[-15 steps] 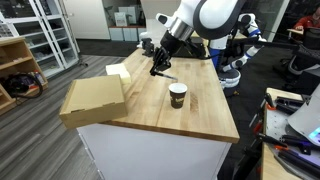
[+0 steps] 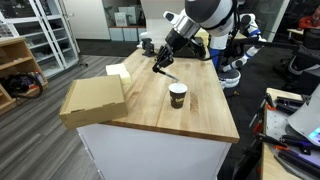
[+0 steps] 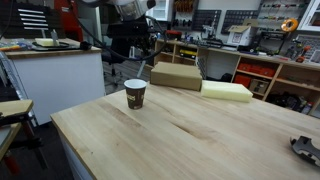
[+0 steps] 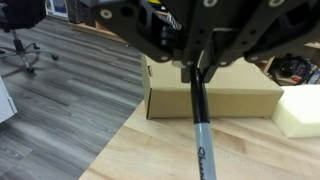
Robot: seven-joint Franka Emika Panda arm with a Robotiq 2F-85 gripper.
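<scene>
My gripper is shut on a marker (image 4: pixel 204 138) with a black upper end and a grey body bearing script lettering. In the wrist view the marker points down and its lower end runs out of frame. From exterior view 1, the gripper (image 2: pixel 157 68) hangs over the far part of the wooden table, with the thin marker (image 2: pixel 168 75) slanting down to the right. A dark paper cup with a white rim (image 2: pixel 178 97) stands upright nearer the camera, apart from the marker; exterior view 2 shows this cup (image 3: pixel 135 98) too.
A closed cardboard box (image 2: pixel 95 100) sits at the table's left edge, and a pale yellow block (image 3: pixel 226 91) lies beside it. A dark curved object (image 3: pixel 306 148) is at the right in exterior view 2. Much of the wooden tabletop (image 3: pixel 190 140) is bare.
The arm and gripper have shifted slightly up and to the right in exterior view 1, carrying the marker. The cup, box and block have stayed put.
</scene>
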